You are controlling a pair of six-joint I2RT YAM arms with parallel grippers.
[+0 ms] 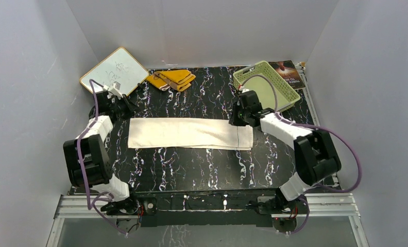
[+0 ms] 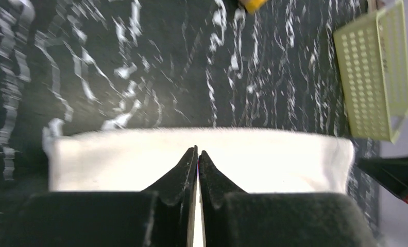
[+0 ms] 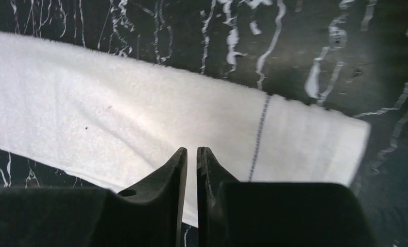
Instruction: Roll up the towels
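Observation:
A cream towel (image 1: 186,133) lies as a long flat strip across the middle of the black marbled table, with a thin stitched line near its right end and a soft crease in the right wrist view (image 3: 104,113). My left gripper (image 1: 132,109) is just beyond the towel's far left corner, its fingertips (image 2: 191,159) shut with nothing visible between them. My right gripper (image 1: 235,118) is over the towel's right part; its fingertips in the right wrist view (image 3: 180,159) stand a little apart, nothing seen between them.
Folded yellow towels (image 1: 176,77) lie at the back. A whiteboard (image 1: 109,72) sits back left, a green basket (image 1: 271,92) back right beside a printed sheet (image 1: 290,72). The front of the table (image 1: 202,172) is clear.

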